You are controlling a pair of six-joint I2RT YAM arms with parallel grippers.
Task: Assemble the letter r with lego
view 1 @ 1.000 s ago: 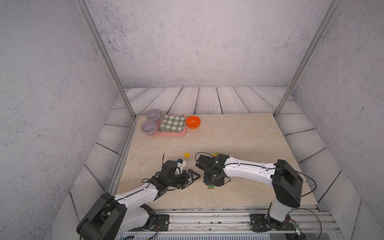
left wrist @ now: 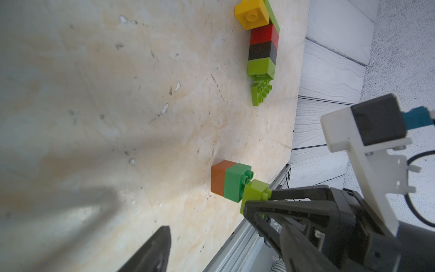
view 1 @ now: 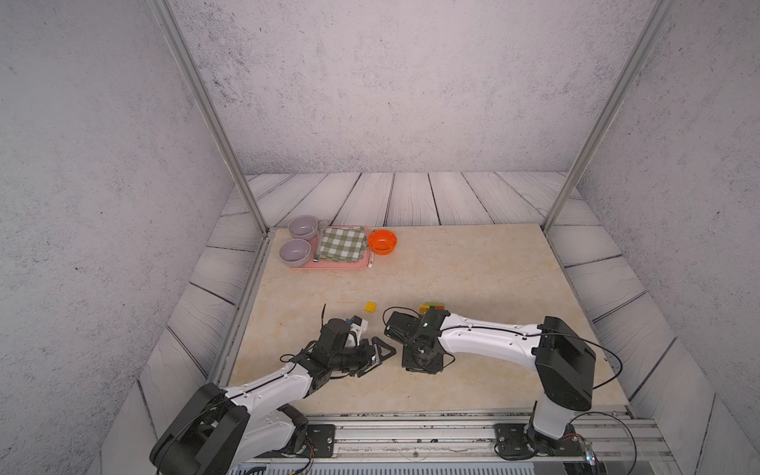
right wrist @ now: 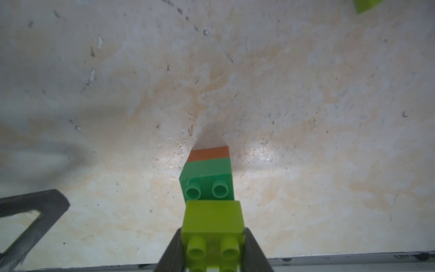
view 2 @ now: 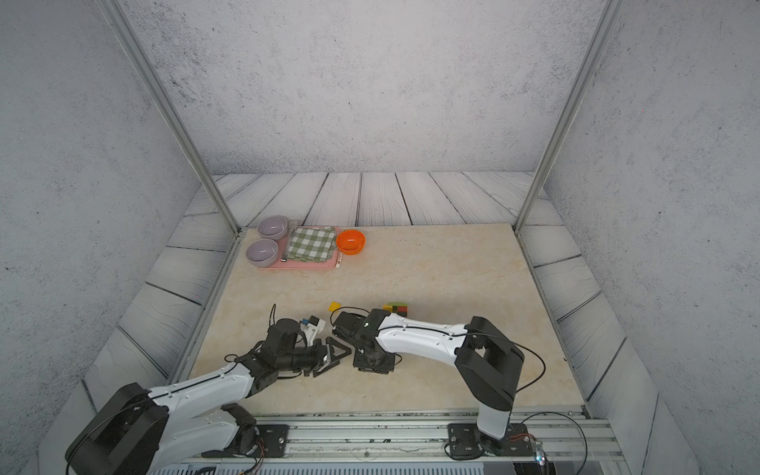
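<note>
My right gripper is shut on a lime brick, also seen in the left wrist view (left wrist: 253, 195). Just beyond it on the table are a green brick (left wrist: 235, 181) and an orange brick (left wrist: 218, 176), joined; whether the lime brick touches them I cannot tell. Farther off lie a row of yellow (left wrist: 251, 13), red, black and lime bricks, with a loose lime brick (left wrist: 261, 92) at its end. My left gripper (view 1: 380, 354) is low beside the right one, its fingers apart with nothing visible between them.
A pink tray with a checked cloth (view 1: 342, 244), two lilac bowls (view 1: 295, 252) and an orange bowl (view 1: 382, 241) stands at the back left. A lone yellow brick (view 1: 369, 306) lies mid-table. The back right is clear.
My right gripper and arm have shifted slightly, uncovering more of the brick row and hiding the green brick in the top left view. The left arm is nearly still.
</note>
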